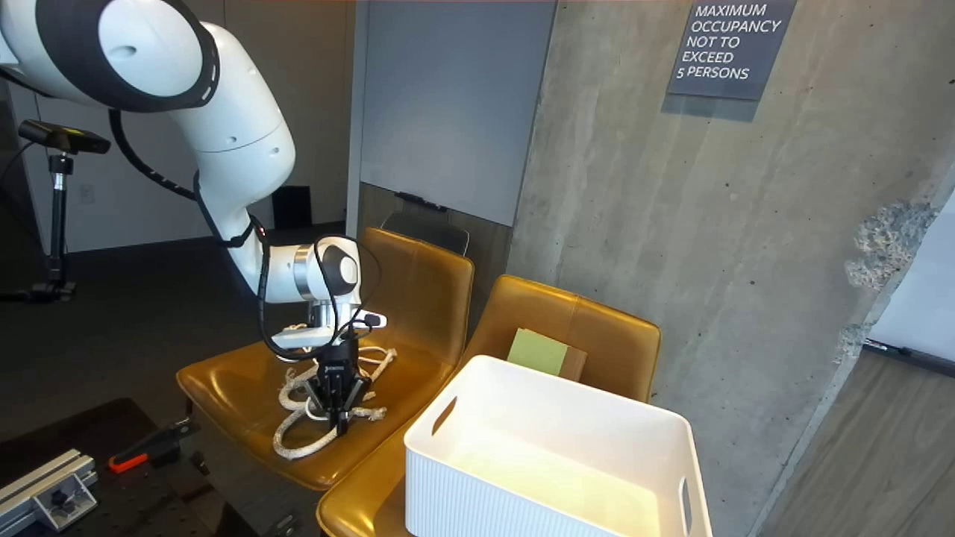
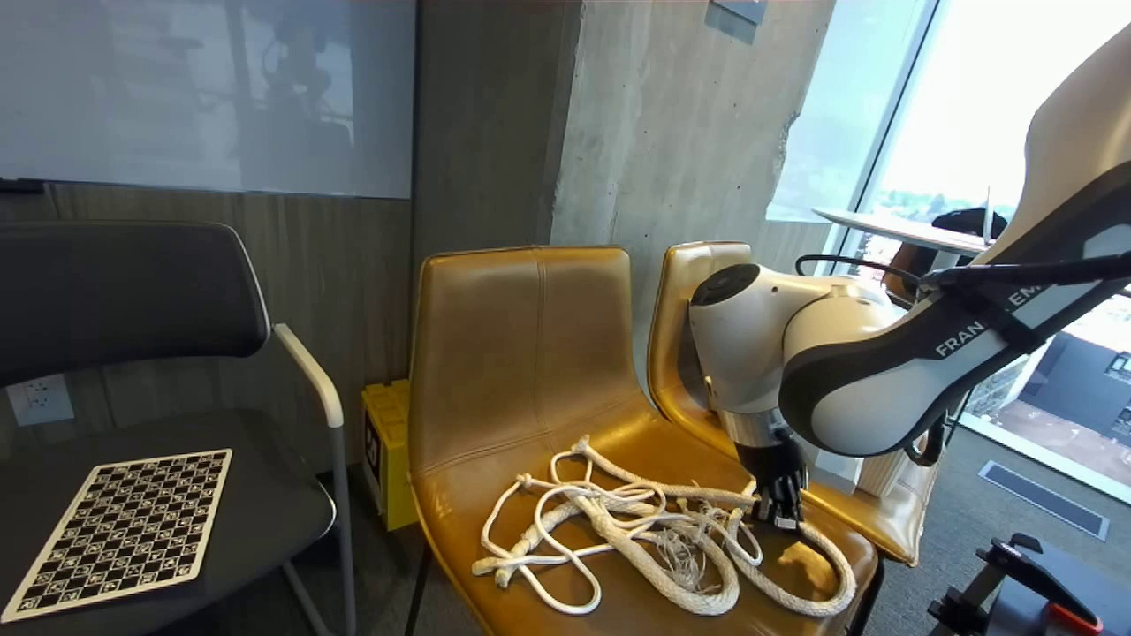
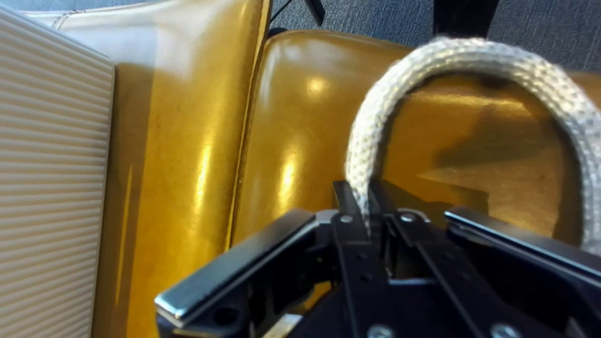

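White braided rope [image 2: 694, 599] lies in loose loops over the seat of a tan leather chair [image 2: 519, 350], with thinner cord and frayed strands among it. At the seat's side nearest the neighbouring chair, my gripper points down and is shut on the thick rope [image 3: 496, 56], which arches out from between its fingers and curves round to the right. In the first exterior view the gripper [image 1: 338, 421] is low, close to the seat, with rope [image 1: 300, 447] on both sides of it. The arm and hand hide part of the pile there.
A white ribbed bin [image 1: 555, 447], seemingly empty, stands on the second tan chair [image 1: 582, 313], right beside this one. Behind it are a green and brown block [image 1: 537, 352]. A black chair carries a patterned board [image 2: 122, 530].
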